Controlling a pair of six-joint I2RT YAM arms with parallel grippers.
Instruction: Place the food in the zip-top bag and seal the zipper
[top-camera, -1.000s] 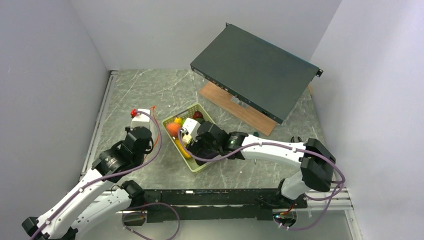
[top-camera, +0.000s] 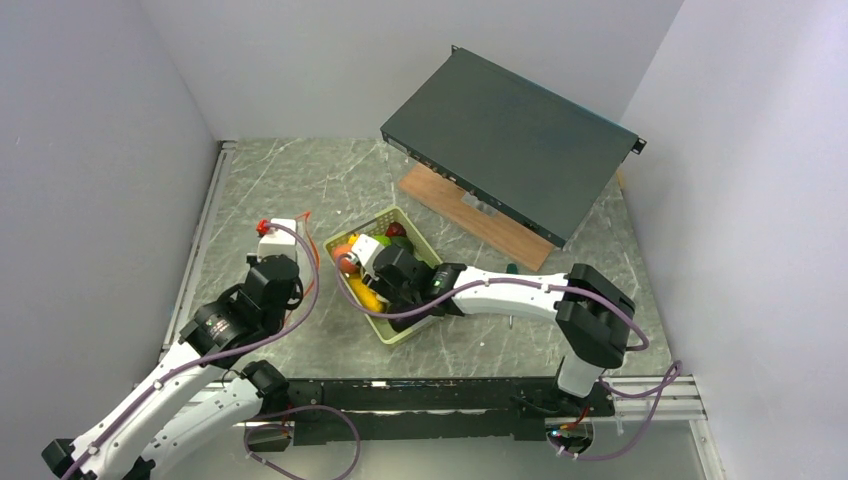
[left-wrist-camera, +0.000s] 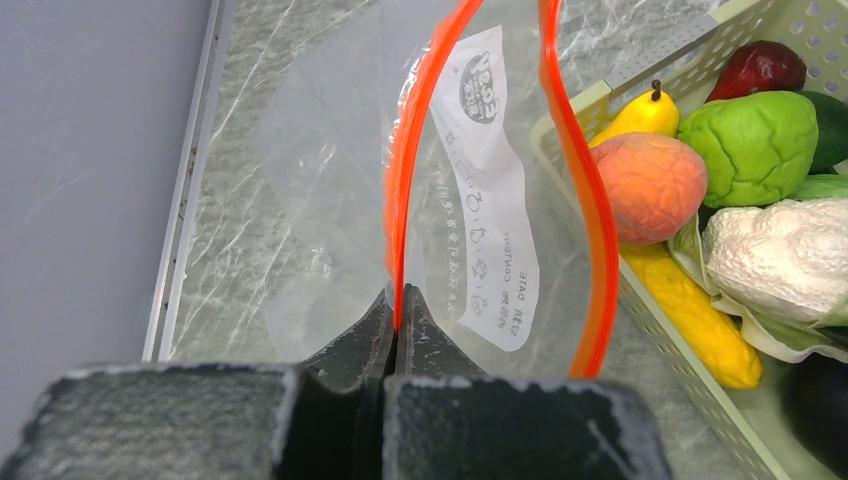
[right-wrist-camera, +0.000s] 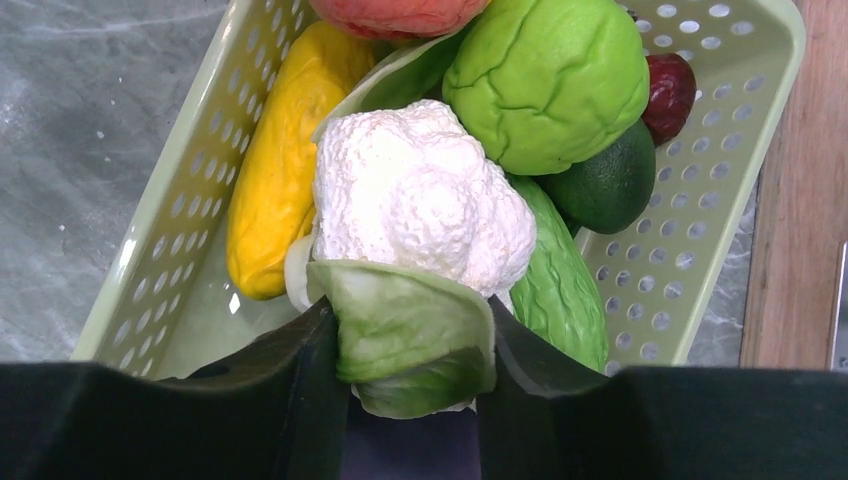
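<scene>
In the left wrist view, a clear zip top bag with an orange zipper edge hangs with its mouth spread apart. My left gripper is shut on the bag's orange edge. A white toy cauliflower with green leaves lies among the food in the basket. My right gripper is shut on its leafy base, one finger on either side. Around it are a yellow squash, a green cabbage and a peach. From above, the right arm covers the cauliflower.
The pale green basket also holds a yellow pear, an avocado and a dark eggplant. A large dark metal box and a wooden board stand behind. Countertop lies free at the front right.
The right arm has moved left over the basket, its gripper now further across the food. My left arm shifted slightly left, the bag staying with it.
</scene>
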